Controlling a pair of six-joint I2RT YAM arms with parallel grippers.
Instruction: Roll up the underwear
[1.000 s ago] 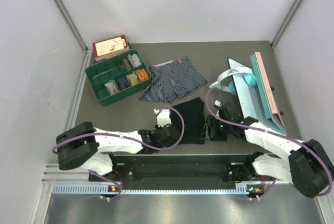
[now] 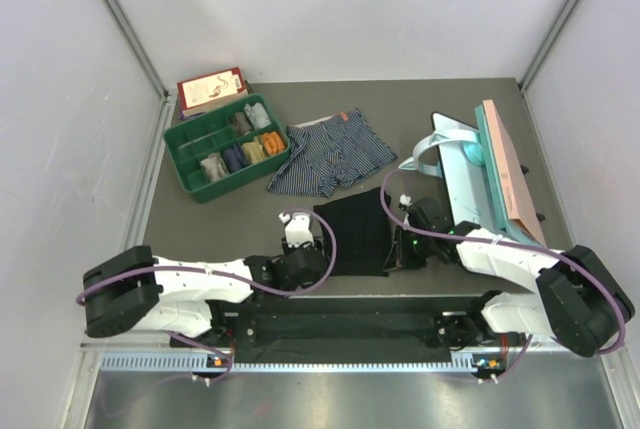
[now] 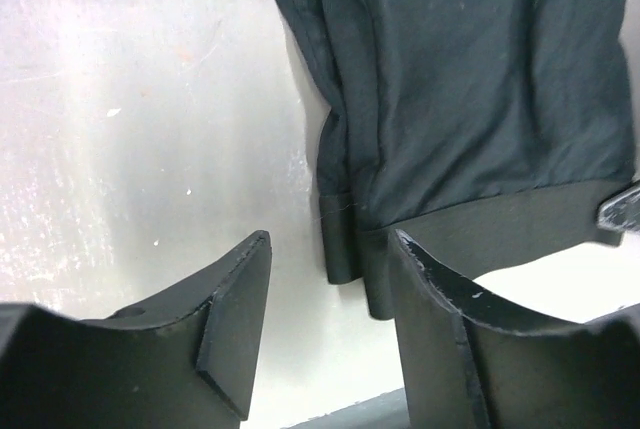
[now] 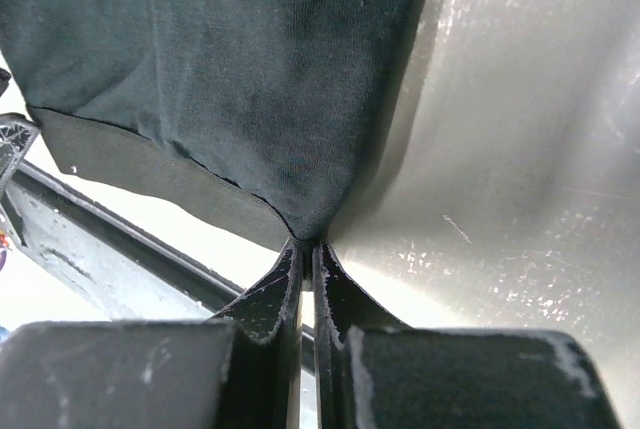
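Note:
The black underwear [image 2: 355, 229] lies folded near the front edge of the table, between my grippers. In the left wrist view its left side [image 3: 350, 149] is a narrow folded strip, with my left gripper open over that corner, its fingers apart. My right gripper is shut at the other lower corner, where the waistband [image 4: 160, 169] meets the folded edge; whether any cloth is between its fingertips is hard to tell.
A green divided bin [image 2: 200, 134] with rolled garments sits back left, a boxed item [image 2: 210, 87] behind it. Striped shorts [image 2: 325, 154] lie at the back middle. Leaning boards [image 2: 510, 174] and light-blue headphones [image 2: 435, 141] stand at right.
My left gripper has moved left, toward the cloth's left edge. My right arm has shifted slightly left and settled at the underwear's right corner.

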